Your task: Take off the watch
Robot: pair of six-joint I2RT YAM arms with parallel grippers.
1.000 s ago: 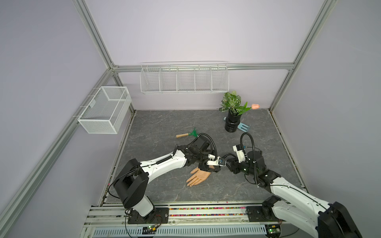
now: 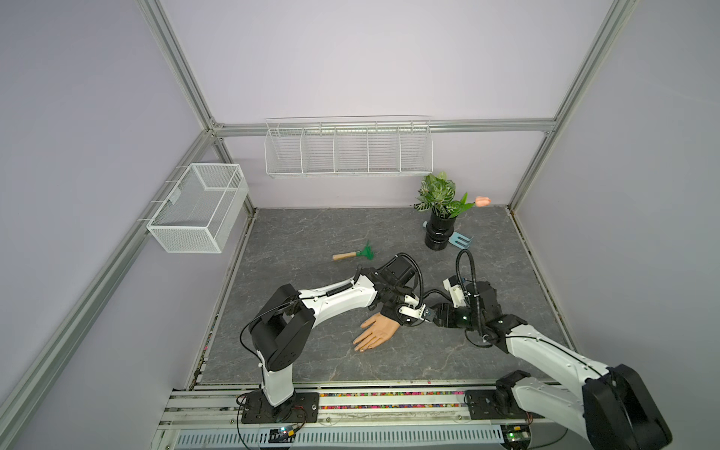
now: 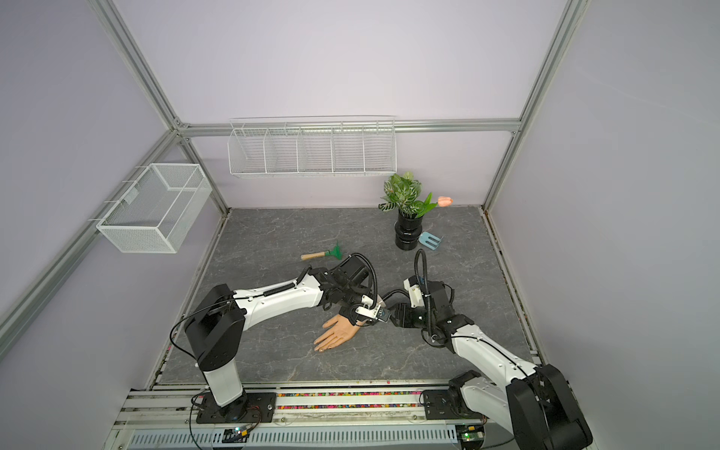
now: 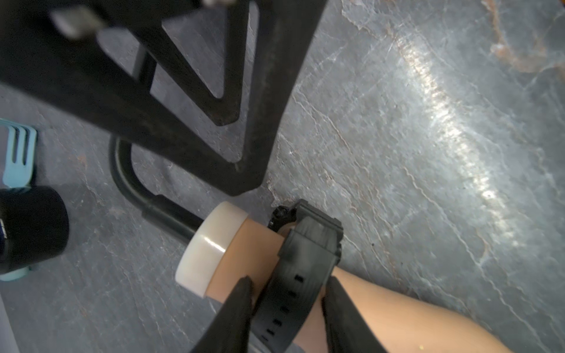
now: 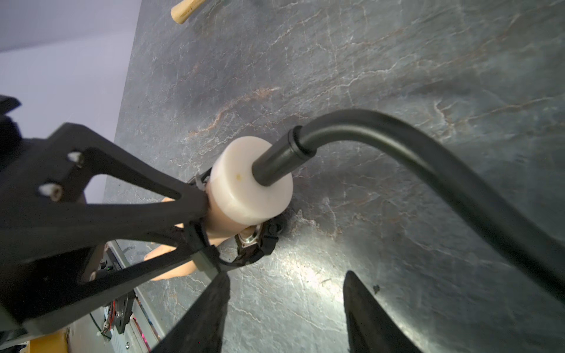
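A prosthetic hand lies palm-flat on the grey table, its forearm ending in a white cap with a black tube. Around the wrist is a black watch, strap uppermost. My left gripper is over it, part open, its fingertips on either side of the strap; whether they touch cannot be told. My right gripper stands open just right of the cap in the top views, nothing between its fingers.
A black plant pot with a blue fork stands back right. A green-headed tool lies behind the hand. Wire baskets hang on the walls. The table's left part is clear.
My left arm has shifted right and risen at the elbow over the wrist. The right arm moved slightly back and left.
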